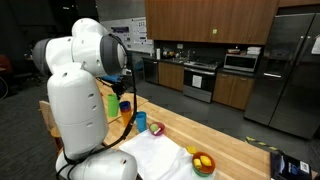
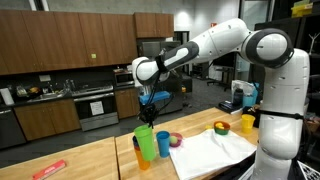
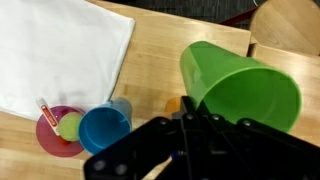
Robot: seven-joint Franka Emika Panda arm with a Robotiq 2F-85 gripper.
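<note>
A green cup (image 3: 245,88) is gripped at its rim by my gripper, which is shut on it. In the wrist view its wide mouth faces the camera. The second exterior view has the green cup (image 2: 146,143) hanging below the gripper (image 2: 147,121), in front of an orange cup (image 2: 143,164). From the first exterior view, the green cup (image 1: 112,105) appears just left of the orange cup (image 1: 126,116). Most of the orange cup (image 3: 173,105) is hidden in the wrist view by the green cup and fingers.
A blue cup (image 3: 100,130) stands beside a pink bowl (image 3: 47,137) holding a green item. A white cloth (image 3: 60,50) covers part of the table. Farther along sits a red bowl (image 1: 204,171) with yellow things in it. Bare wood (image 1: 240,158) lies to the right.
</note>
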